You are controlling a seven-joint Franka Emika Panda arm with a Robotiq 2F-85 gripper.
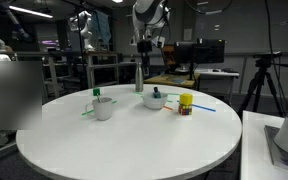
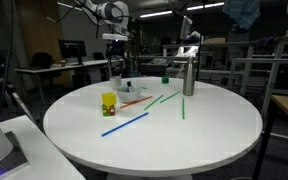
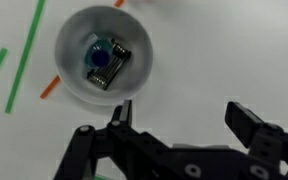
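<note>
My gripper (image 1: 145, 68) hangs pointing down, well above the table. Its two dark fingertips stand wide apart in the wrist view, open, with only bare tabletop between them (image 3: 182, 114). To their left lies a white bowl (image 3: 136, 82). Inside the bowl are a round blue piece (image 3: 99, 55) and a dark, ribbed piece (image 3: 109, 68). The same bowl (image 1: 155, 104) stands mid-table in the first exterior view, with a yellow block (image 1: 186, 99) to its right. On its left is a white mug (image 1: 103, 111) with something green showing above the rim.
A tall metal bottle (image 2: 190, 78) stands near the table's far side. Thin sticks lie scattered: a blue one (image 2: 125, 124), several green ones (image 2: 183, 108) and an orange one (image 3: 50, 87) by the bowl. The front of the round white table (image 1: 134, 150) is clear.
</note>
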